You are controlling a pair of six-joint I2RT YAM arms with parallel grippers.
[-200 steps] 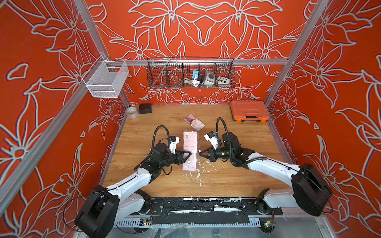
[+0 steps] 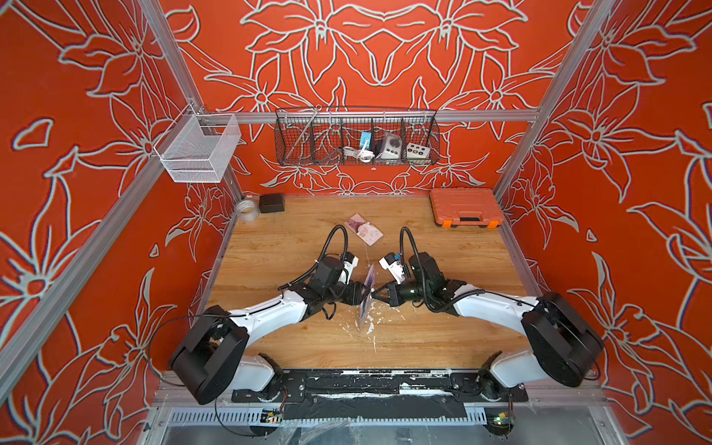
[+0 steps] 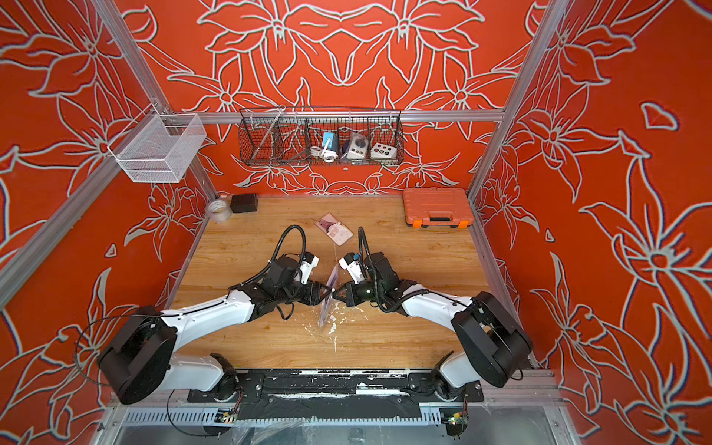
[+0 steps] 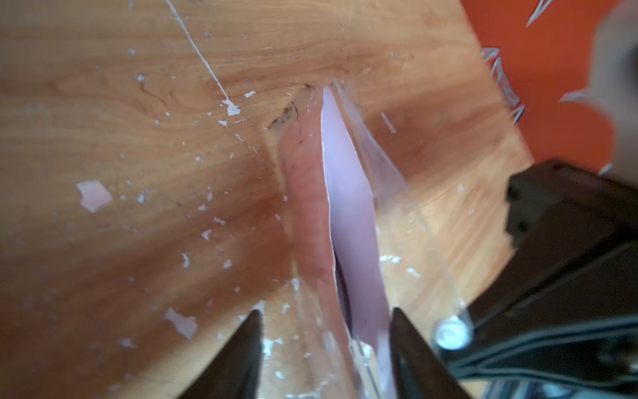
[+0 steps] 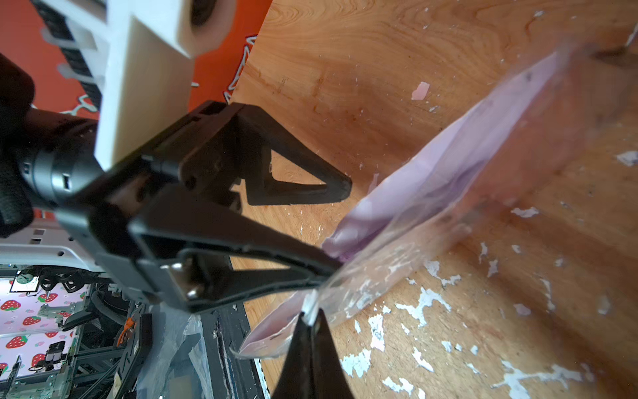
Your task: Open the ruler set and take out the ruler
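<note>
The ruler set package (image 4: 352,219), a pink and lilac sleeve in clear film, stands tilted on its edge between both grippers over the table (image 2: 282,237). In the left wrist view its top gapes along its length. My left gripper has its blurred fingers apart on either side of the package's near end; whether they grip it is unclear. My right gripper is shut, its tips against the package's film; whether film is between them is hidden.
A pink card (image 2: 363,228) lies behind the package. An orange case (image 2: 465,204) sits back right, a black box (image 2: 271,202) and tape roll (image 2: 247,210) back left. Wire baskets hang on the walls. Paper scraps litter the middle.
The package has gone from lying flat to standing on edge. My left gripper has moved right and both grippers are now close together at the package.
</note>
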